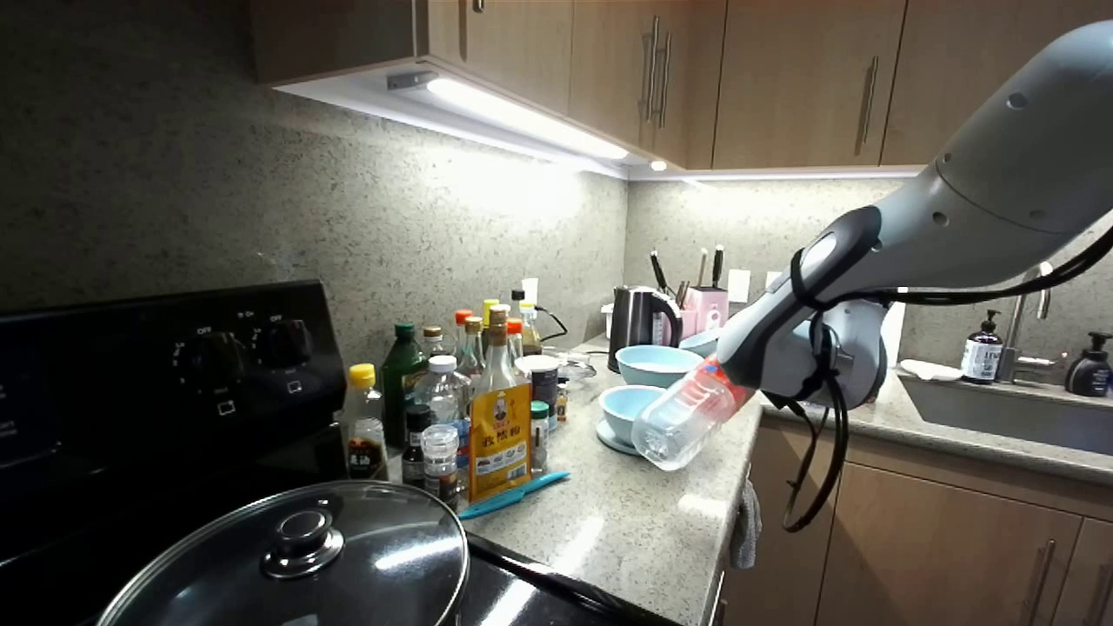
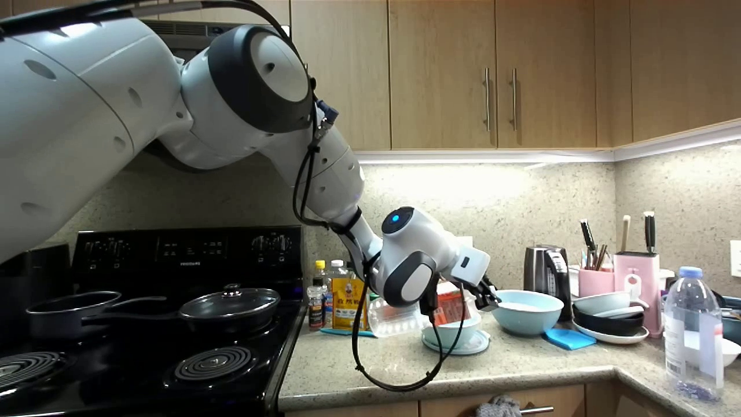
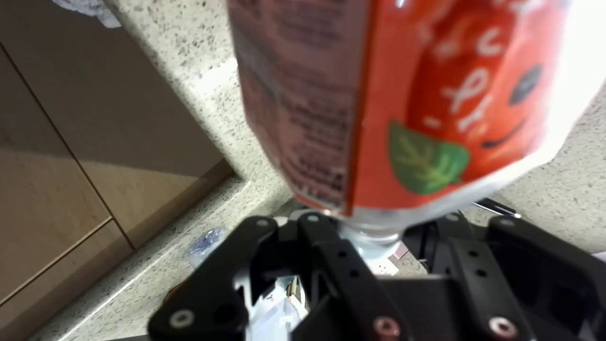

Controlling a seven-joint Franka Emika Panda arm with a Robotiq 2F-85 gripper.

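A clear plastic bottle (image 1: pixel 683 419) with a red label hangs tilted above the counter, its base pointing down and to the left in exterior view 1. My gripper is shut on the bottle's neck end. The red label (image 3: pixel 449 113), with a cartoon face and a green leaf, fills much of the wrist view. In exterior view 2 the arm partly covers the bottle (image 2: pixel 392 318). Near it, a small light-blue bowl (image 1: pixel 623 409) rests on a plate (image 1: pixel 607 438); in exterior view 1 the bottle overlaps the bowl's right side.
Several sauce bottles and a yellow packet (image 1: pixel 500 443) crowd the counter beside the stove. A larger blue bowl (image 2: pixel 528 316), a kettle (image 2: pixel 546 274) and a pink knife block (image 2: pixel 640 292) stand farther along. The counter's front strip (image 1: pixel 605 537) is clear.
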